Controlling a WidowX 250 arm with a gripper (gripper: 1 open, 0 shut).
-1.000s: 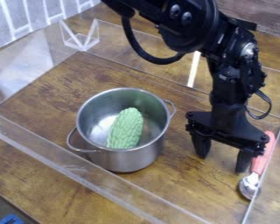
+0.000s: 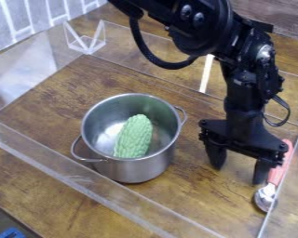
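Note:
My gripper (image 2: 238, 164) hangs low over the wooden table on the right, its fingers spread open; whether anything lies between them is hard to tell. Just right of it lies a utensil with a pink-red handle (image 2: 277, 165) and a shiny metal end (image 2: 264, 197), partly hidden by the gripper. A steel pot (image 2: 133, 166) with two handles stands to the left, holding a green, bumpy corn-like object (image 2: 133, 137).
Clear plastic walls border the wooden table (image 2: 52, 98) at left, front and right. Bare table lies behind and left of the pot, and in front of my gripper. A small blue object shows at the lower left corner.

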